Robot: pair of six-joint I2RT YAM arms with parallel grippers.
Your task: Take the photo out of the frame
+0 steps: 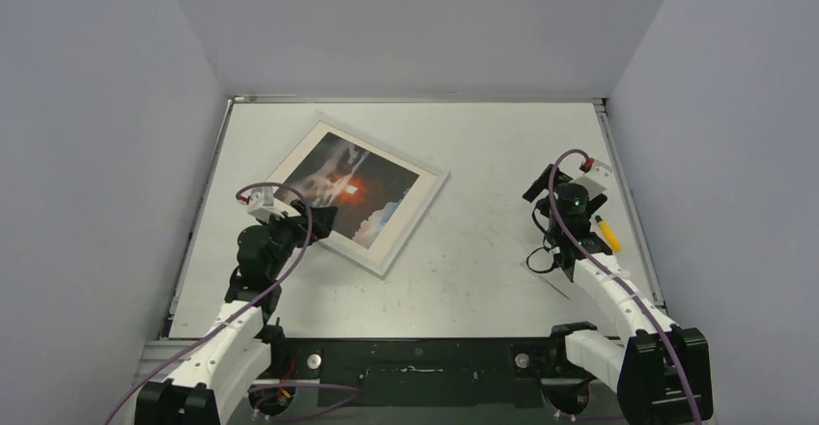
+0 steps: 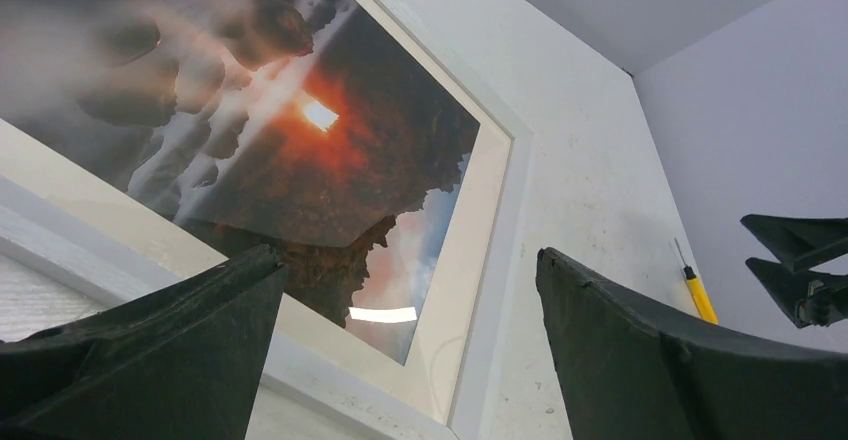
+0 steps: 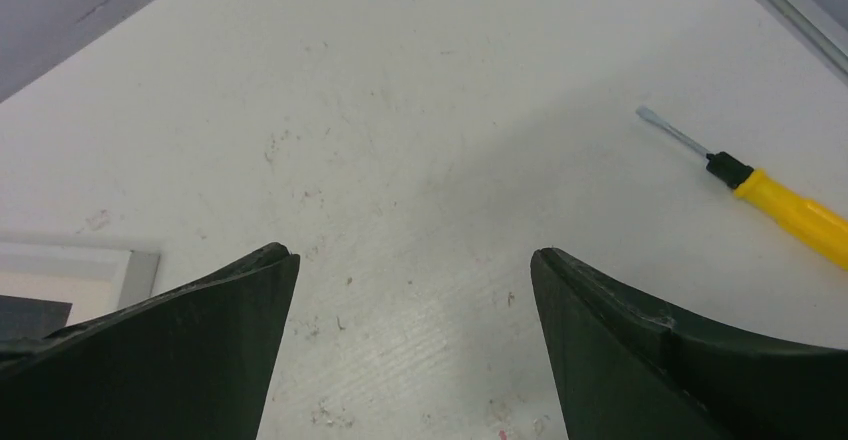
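Observation:
A white frame [image 1: 421, 218] holding a photo [image 1: 328, 174] of dark clouds and a red sun lies tilted on the left half of the table, a pale border round the picture. My left gripper [image 1: 319, 220] hangs open over its lower left part; the left wrist view shows the frame [image 2: 500, 240] beneath the spread fingers, nothing between them. My right gripper [image 1: 541, 182] is open above the right side of the table, empty, with the frame's corner [image 3: 135, 270] at the lower left of its view.
A yellow screwdriver [image 1: 608, 234] lies at the right edge of the table [image 1: 483, 155], beside the right arm. The middle and back right of the table are clear. Walls stand at the back and both sides.

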